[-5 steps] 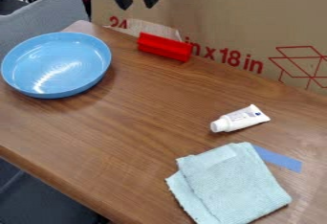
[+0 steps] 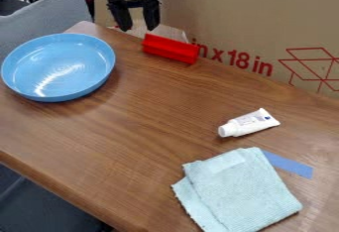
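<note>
My black gripper [image 2: 137, 18] hangs open at the top of the camera view, above and a little left of a long red block lying at the back of the wooden table. A light blue round plate [image 2: 57, 67] sits at the left. A white tube [image 2: 248, 123] lies on the right side, and a folded pale blue cloth [image 2: 236, 191] is near the front right, beside a thin blue strip [image 2: 290, 165].
A large cardboard box [image 2: 265, 33] stands along the back edge. A grey padded surface [image 2: 34, 22] is at the back left. The middle of the table [image 2: 146, 137] is clear.
My gripper has come down somewhat from higher at the top of the view, toward the back of the table. The objects on the table have not moved.
</note>
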